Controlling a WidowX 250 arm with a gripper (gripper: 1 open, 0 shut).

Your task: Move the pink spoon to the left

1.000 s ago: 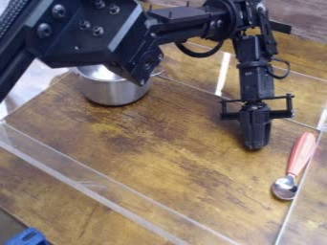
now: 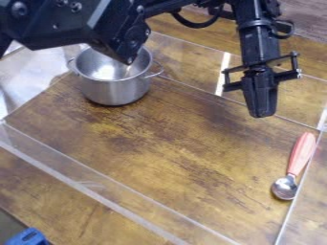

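The pink spoon (image 2: 299, 155) lies at the right side of the wooden table, its pink handle pointing away and its metal bowl toward the near edge. Above the table, up and to the left of the spoon, hangs my black gripper (image 2: 262, 107), clear of it. The gripper points down; its fingertips are dark and merge together, so their opening is unclear. No part of the spoon is covered.
A silver pot (image 2: 113, 84) stands at the back left, under the arm. A blue object (image 2: 27, 236) sits at the near left corner. Clear tape strips cross the table. The middle of the wooden surface (image 2: 147, 148) is bare.
My gripper has moved up and away in the view, toward the back of the table. The spoon and the pot have stayed where they were.
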